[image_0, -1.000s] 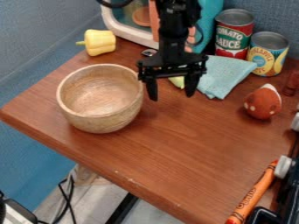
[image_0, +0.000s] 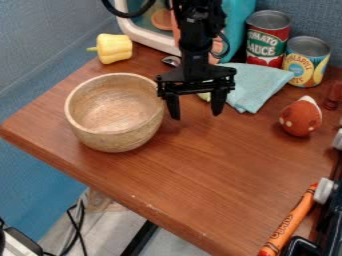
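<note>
My black gripper (image_0: 197, 106) hangs over the wooden table just right of a pale wooden bowl (image_0: 115, 120), its two fingers apart and pointing down, with nothing seen held between them. A light blue cloth (image_0: 259, 86) lies behind and right of it. A small pale yellow-green object is partly hidden behind the gripper.
Tomato sauce (image_0: 267, 42) and a second can (image_0: 306, 62) stand at the back right. A brown egg-shaped toy (image_0: 301, 118), an orange crayon (image_0: 297, 217), a yellow toy (image_0: 111, 47) bell pepper and a toy appliance at the back edge surround clear table (image_0: 187, 180) in front.
</note>
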